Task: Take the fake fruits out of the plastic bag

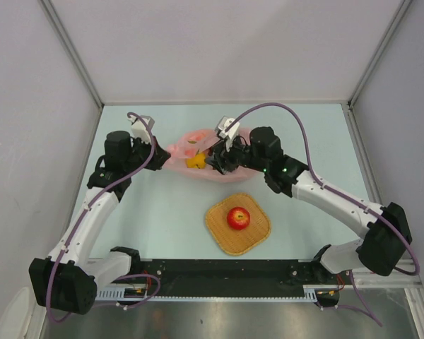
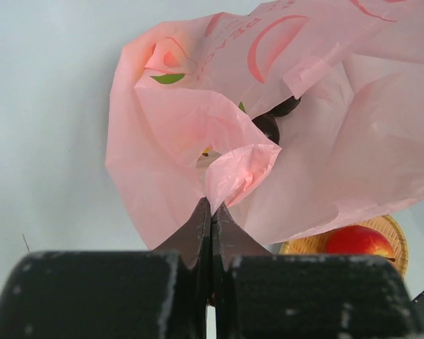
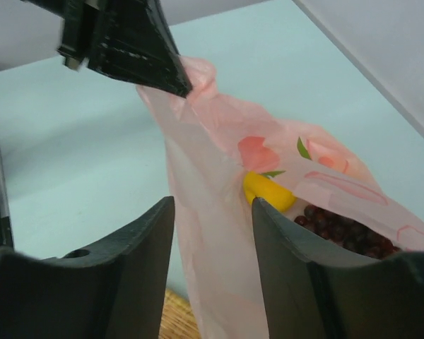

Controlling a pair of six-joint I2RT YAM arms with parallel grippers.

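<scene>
My left gripper (image 1: pixel 160 157) is shut on the left edge of the pink plastic bag (image 1: pixel 180 150); bunched film shows at its fingertips (image 2: pixel 203 212) in the left wrist view. Parted fingers (image 3: pixel 272 258) with nothing between them show my right gripper open. From above, that gripper (image 1: pixel 220 164) is over the bag's front middle, hiding part of its inside. A yellow fruit (image 3: pixel 267 191) lies in the bag, with dark grapes (image 3: pixel 346 233) beside it. On the woven tray (image 1: pixel 226 244) rests a red apple (image 1: pixel 238 218), outside the bag.
The tray stands in front of the bag, near the table's front edge. Bare table (image 1: pixel 159 226) lies to its left, and more free room is on the right. Pink film partly covers the bag's contents.
</scene>
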